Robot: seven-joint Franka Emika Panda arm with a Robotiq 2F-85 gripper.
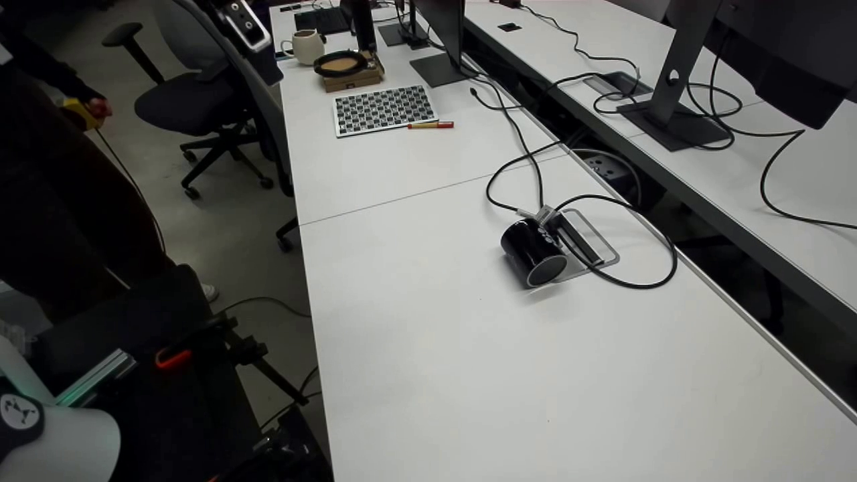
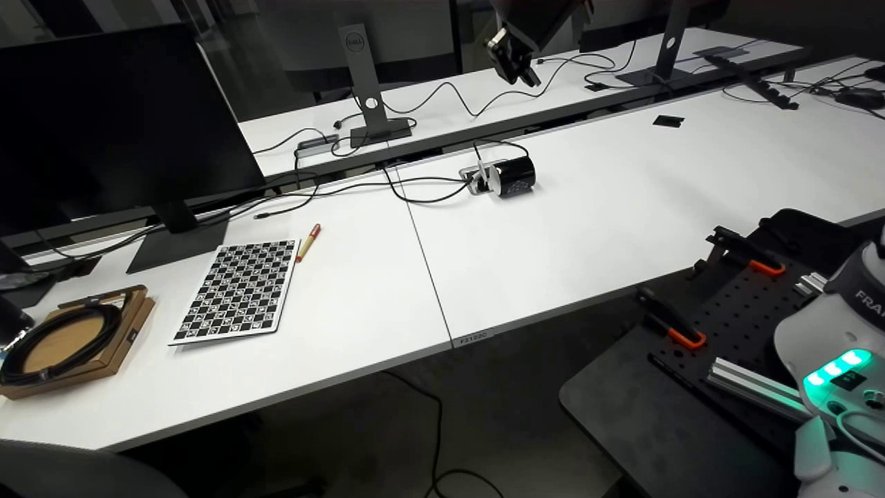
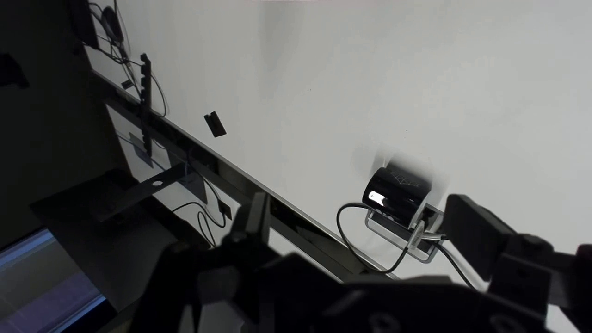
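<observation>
A black mug (image 1: 530,248) lies on its side on the white desk, against a metal-framed cable outlet (image 1: 608,250). Its pale mouth faces left in exterior view 2, where the mug (image 2: 516,175) rests at the desk's far edge. High above the desk my gripper (image 2: 516,70) hangs at the top of that view, well clear of the mug. The wrist view has the gripper open, its two dark fingers wide apart. Between and beyond them, out of contact, appears the mug (image 3: 395,193). No object is held.
Black cables (image 1: 643,285) loop around the outlet. A checkered board (image 2: 238,290), a red-and-yellow marker (image 2: 308,243) and a cardboard box with coiled cable (image 2: 79,340) sit on the adjoining desk. A monitor (image 2: 124,124) stands behind them. The desk before the mug is bare.
</observation>
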